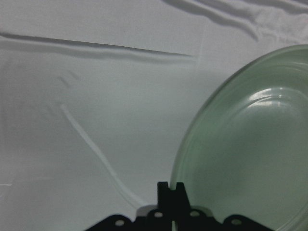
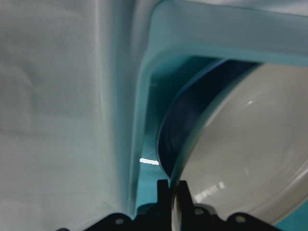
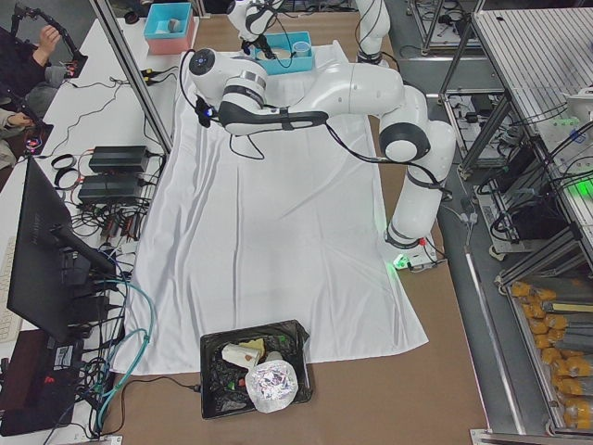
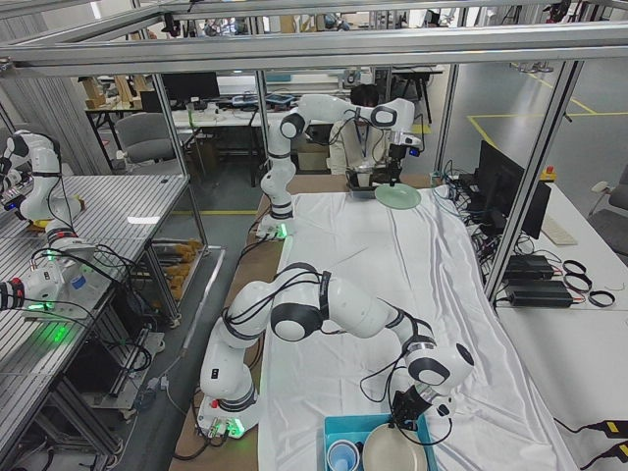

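In the left wrist view, my left gripper is shut on the rim of a pale green plate (image 1: 245,144), which the camera right view shows at the far end (image 4: 397,196); my left arm mostly hides it in the camera left view. My right gripper is shut on the rim of a cream plate (image 2: 245,130) in a light blue bin (image 2: 221,36). A dark blue dish (image 2: 183,115) lies partly under that plate. A cup (image 4: 342,456) stands in the bin beside the plate.
A white cloth (image 3: 269,241) covers the middle and is clear. At the near end of the camera left view is a black tray (image 3: 219,371) with foil and other items. A monitor (image 3: 46,260), cables and metal posts line the side.
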